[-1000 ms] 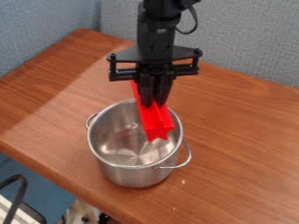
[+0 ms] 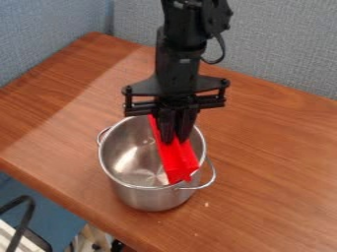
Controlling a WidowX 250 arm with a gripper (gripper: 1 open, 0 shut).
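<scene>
A red block (image 2: 176,157) hangs tilted above the steel pot (image 2: 133,182), which has wire side handles and stands near the front left of the wooden table. The black gripper (image 2: 171,132) is over the pot, its fingers down around the upper end of the block. The fingertips are partly hidden against the block, which appears held between them. The block's lower end is not resting on the pot's bottom.
Grey padded walls border the table at the left and back. The table is clear to the right and behind. Past the front left edge are a blue floor and some cables.
The gripper and red block have come down towards the pot over the last second. Since about a second ago they have shifted slightly down. The pot looks unmoved.
</scene>
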